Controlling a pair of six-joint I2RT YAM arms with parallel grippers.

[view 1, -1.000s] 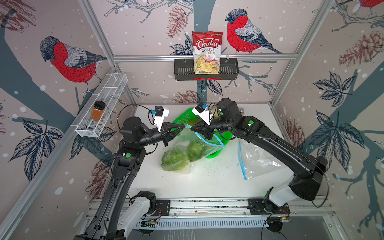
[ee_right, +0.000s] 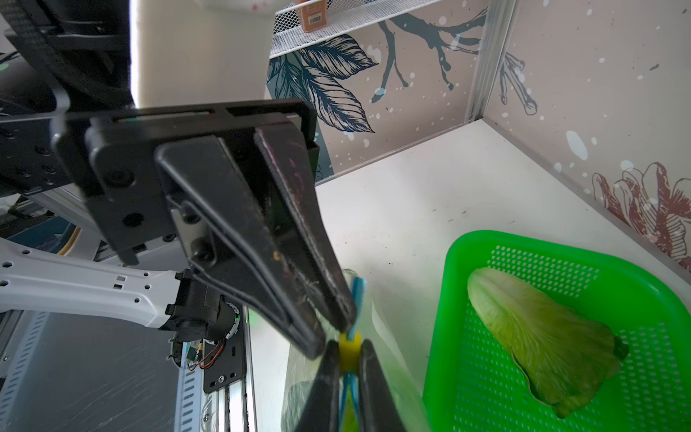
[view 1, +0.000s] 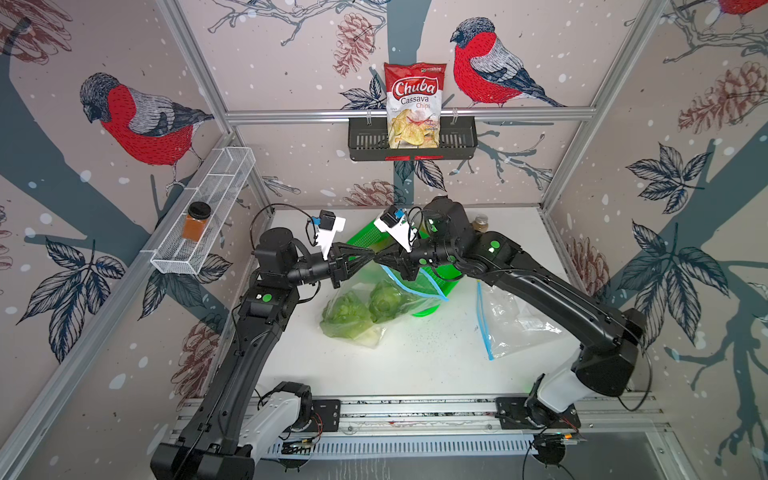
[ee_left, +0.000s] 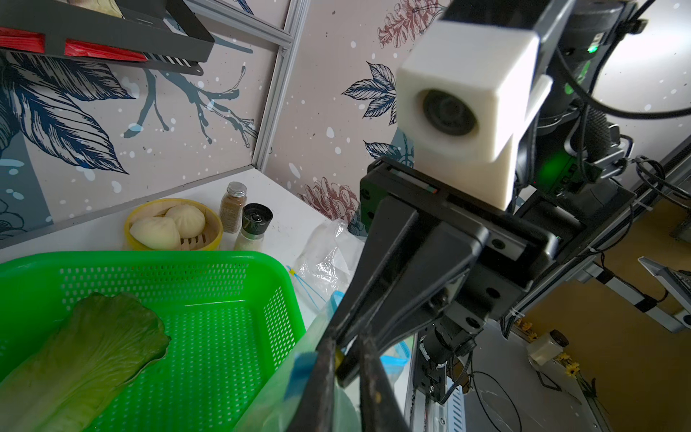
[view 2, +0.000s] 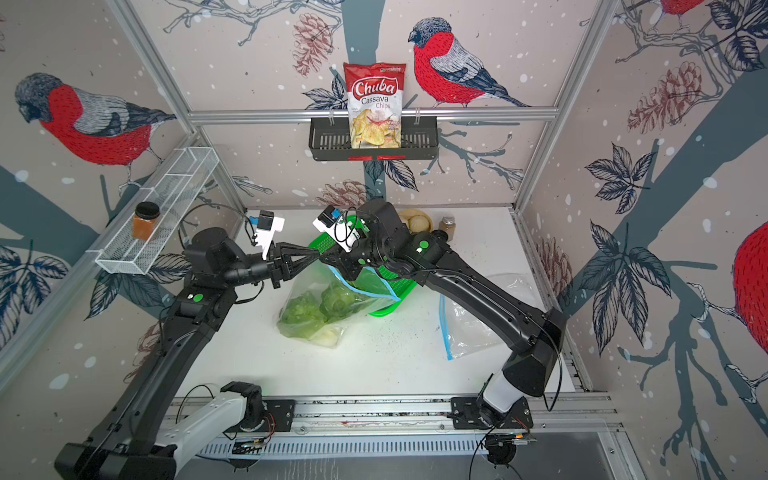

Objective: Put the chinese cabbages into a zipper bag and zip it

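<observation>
A clear zipper bag (view 1: 349, 318) with blue seal holds two chinese cabbages (view 1: 385, 301) on the table. My grippers meet above it. In the right wrist view, the bag's yellow slider (ee_right: 350, 352) sits on the blue seal between the fingertips. My right gripper is shut on the bag's top edge at that spot. My left gripper is shut beside it; whether it pinches any film is hard to tell. Another cabbage (ee_right: 547, 338) lies in the green basket (ee_right: 453, 266).
An empty zipper bag (view 1: 512, 320) lies at the right. A yellow bowl of buns (ee_left: 172, 223) and two jars (ee_left: 234, 208) stand at the back. A chips bag (view 1: 414, 104) sits on the rear shelf. The front middle of the table is clear.
My left gripper has shifted slightly up and right toward the other one. My right gripper has moved a little left, drawing the bag's top edge slightly along.
</observation>
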